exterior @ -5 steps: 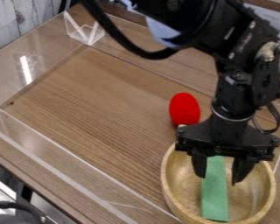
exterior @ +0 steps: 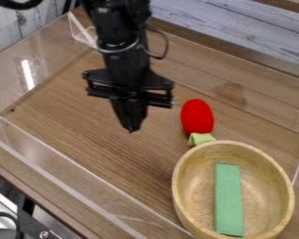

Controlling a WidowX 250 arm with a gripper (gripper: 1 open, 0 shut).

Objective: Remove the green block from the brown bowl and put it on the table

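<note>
The green block [exterior: 230,199] lies lengthwise inside the brown bowl [exterior: 190,203], which stands at the front right of the table. Up and to the left of the bowl, my gripper [exterior: 135,127] hangs over the bare middle of the table, well apart from the block. Its dark fingers are shut, with nothing between them.
A red object [exterior: 197,116] and a small light-green piece [exterior: 201,139] lie just behind the bowl. Bare wooden table [exterior: 78,121] stretches to the left of the bowl. A clear corner piece stands at the back left, partly behind the arm.
My gripper closed its fingers at the green block in the brown bowl but didn't get hold of it. The gripper has moved from over the bowl up and left to above the middle of the table. The green block has stayed in the bowl.
</note>
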